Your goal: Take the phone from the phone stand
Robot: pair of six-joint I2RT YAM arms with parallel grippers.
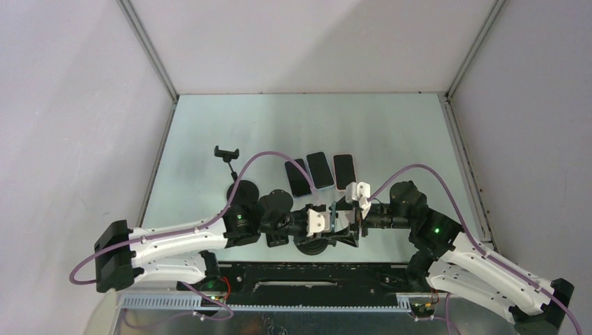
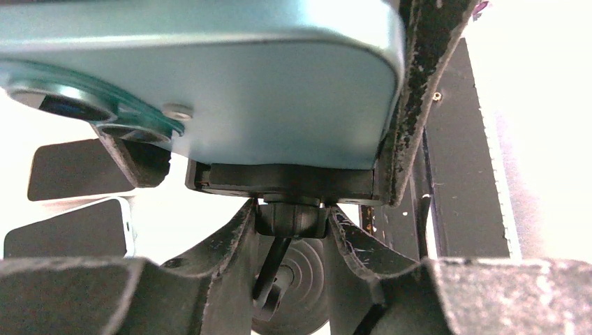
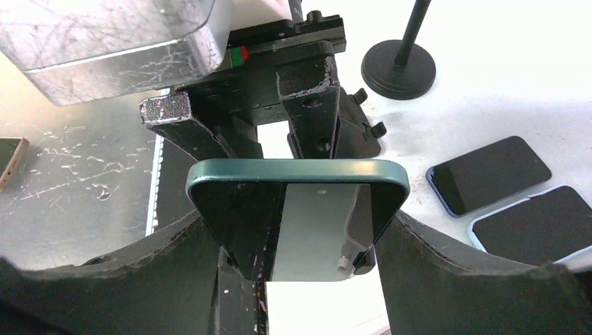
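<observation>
A teal phone (image 2: 279, 98) stands in a black stand (image 2: 286, 185) at the front centre, where both arms meet in the top view. My right gripper is shut on the phone, seen edge-on between its fingers. My left gripper is at the stand's neck just below the holder, its fingers on either side of the joint; how far they are closed is hard to tell. The stand's round base (image 2: 300, 300) shows below.
Three dark phones (image 1: 320, 169) lie flat behind the grippers. A second, empty stand (image 1: 227, 153) is at the left. The back of the table is clear.
</observation>
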